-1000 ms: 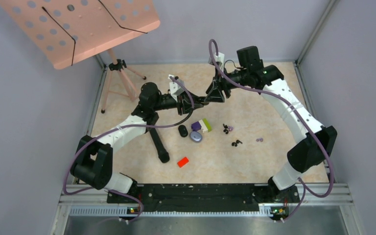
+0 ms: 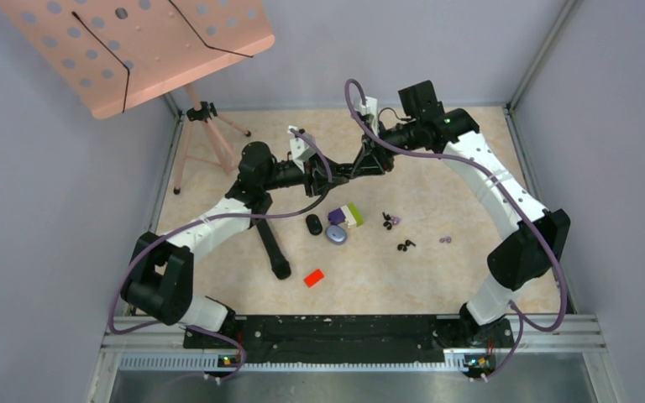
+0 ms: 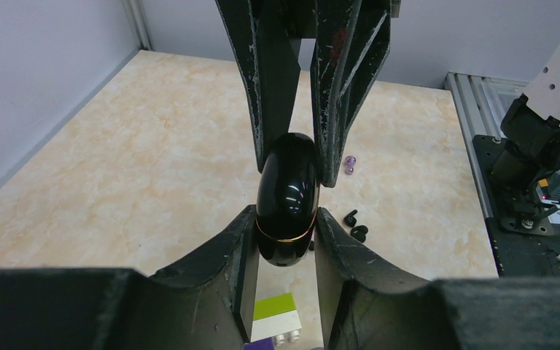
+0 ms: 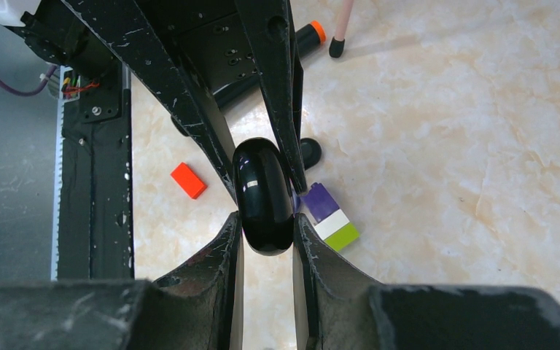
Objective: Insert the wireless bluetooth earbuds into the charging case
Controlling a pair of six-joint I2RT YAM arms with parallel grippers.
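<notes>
A glossy black charging case (image 3: 289, 191) with a thin gold line round it hangs above the table, between both hands. My right gripper is shut on it, one finger at each side. Around the same case, my left gripper stands open, its fingers very close to the case's sides. In the top view both hands meet over the table's middle and mostly hide the case. Small black earbuds (image 2: 406, 246) lie on the table below, with lilac earbuds (image 2: 445, 240) farther right. Another mixed group holds black pieces and a lilac piece (image 2: 395, 221).
Under the hands lie a black case (image 2: 314, 223), a lilac-blue case (image 2: 336, 234) and a purple, white and green block (image 2: 346, 216). A black microphone (image 2: 274, 252) and a red block (image 2: 313, 278) are nearer the front. The table's right side is mostly bare.
My right arm has shifted slightly left and closer to the case, and its fingers have come in around it. The left arm and the table objects stay where they were.
</notes>
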